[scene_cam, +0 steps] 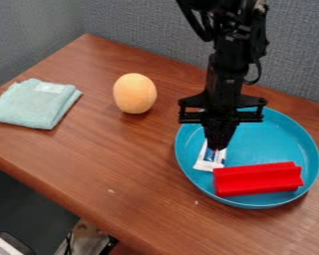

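A white toothpaste tube lies on the blue plate, toward its left side, beside a red block-like object. My black gripper is down over the upper part of the tube, its fingers close together and hiding most of it. Whether they hold the tube cannot be told from this view.
An orange-yellow round fruit stands on the wooden table left of the plate. A folded pale-green cloth lies at the far left. The table's front-left edge drops to a dark floor. A grey partition stands behind.
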